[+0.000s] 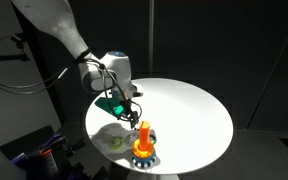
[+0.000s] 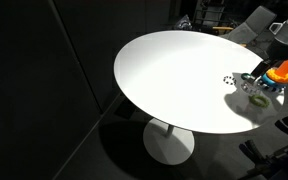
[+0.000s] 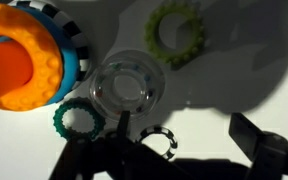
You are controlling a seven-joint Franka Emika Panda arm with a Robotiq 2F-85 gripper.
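An orange post (image 3: 4, 68) stands in a stack of rings at the left of the wrist view. The stack's orange ring (image 3: 46, 62) lies over a blue one, with a black-and-white checked edge below. Loose on the white table are a clear ring (image 3: 126, 85), a yellow-green ring (image 3: 175, 32), a dark green ring (image 3: 79, 118) and a small black-and-white ring (image 3: 159, 140). My gripper is open, its fingers wide apart with nothing held. In the first exterior view, the gripper (image 1: 132, 116) hangs close behind the stacking toy (image 1: 144, 140).
The round white table (image 1: 189, 115) is bare on its right side in the first exterior view. In the second exterior view, the toy (image 2: 281, 73) stands near the right edge and most of the tabletop (image 2: 174, 70) is clear.
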